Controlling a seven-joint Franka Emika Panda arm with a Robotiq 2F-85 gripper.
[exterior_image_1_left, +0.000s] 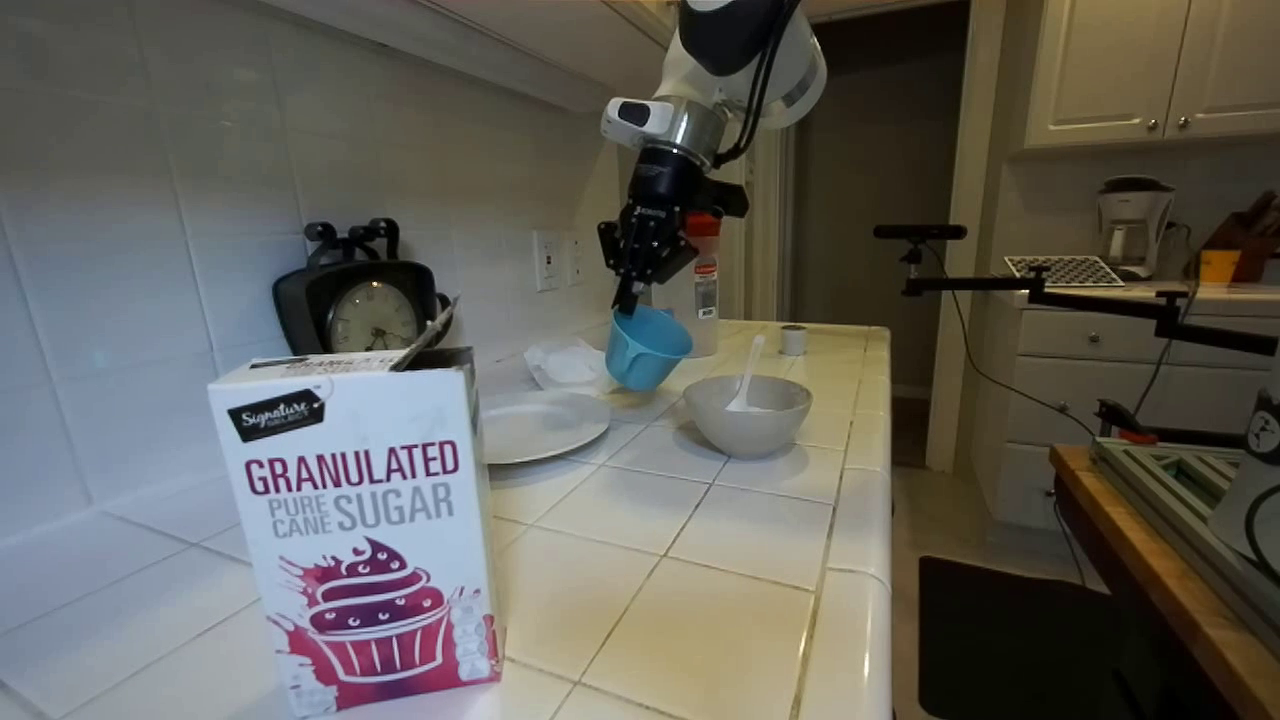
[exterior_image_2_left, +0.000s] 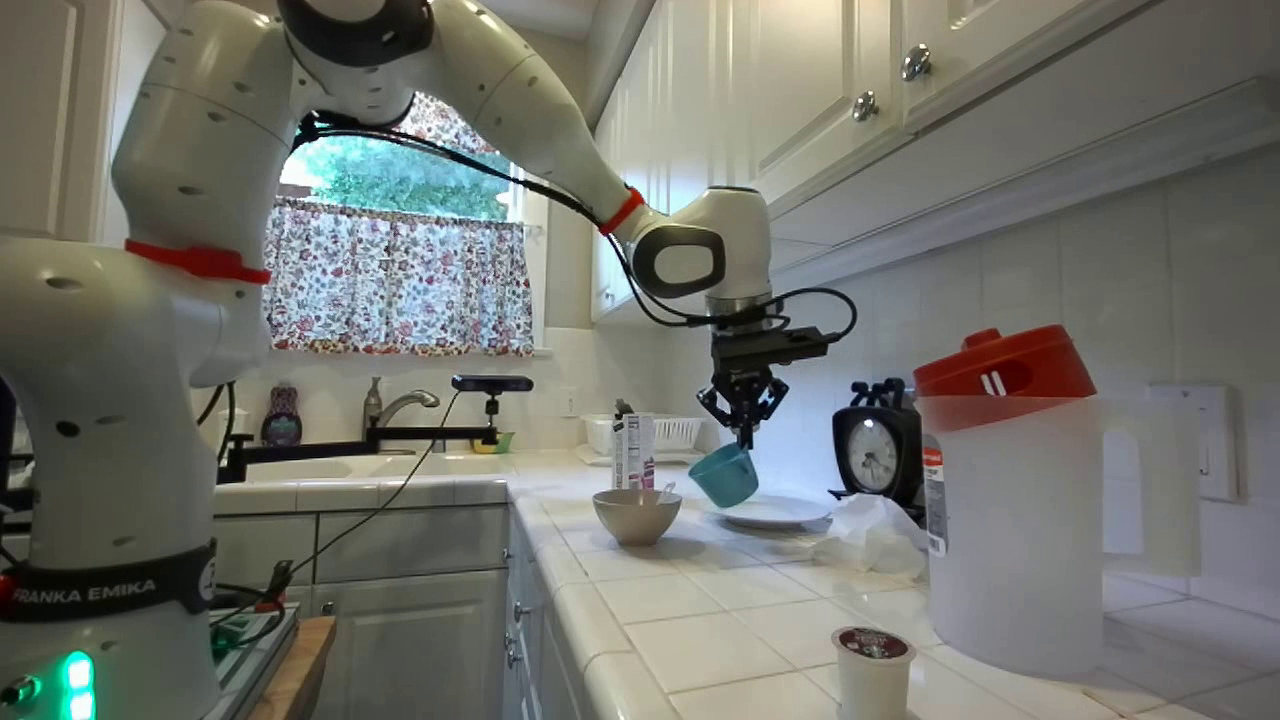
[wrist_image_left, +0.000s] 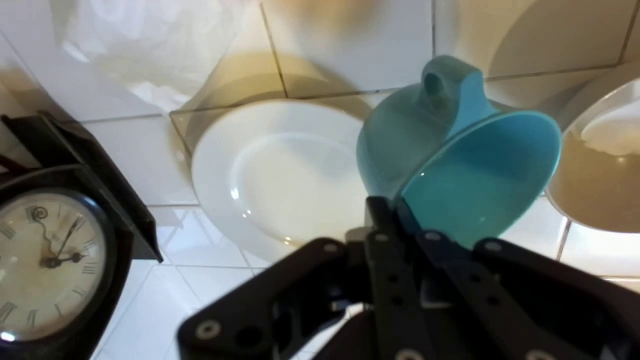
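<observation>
A light blue cup (exterior_image_1_left: 648, 350) with a loop handle hangs tilted above the counter, its rim pinched by my gripper. Its mouth leans toward the grey bowl (exterior_image_1_left: 750, 418), and the inside that shows in the wrist view looks empty. The bowl stands close by on the counter with a white spoon (exterior_image_1_left: 750, 370) resting in it. On the cup's other side lies a white plate (wrist_image_left: 225, 162), bare on top. In the second exterior view the cup (exterior_image_2_left: 726, 476) is over the gap between bowl (exterior_image_2_left: 636, 518) and plate (exterior_image_2_left: 774, 514).
A sugar box (exterior_image_1_left: 360, 528) stands at the near end. Along the wall are a dark clock (wrist_image_left: 57, 258), a crumpled white bag (exterior_image_2_left: 876, 536) and a tall jug with a red lid (exterior_image_2_left: 1014, 528). A small pod cup (exterior_image_2_left: 872, 672) sits near the far end.
</observation>
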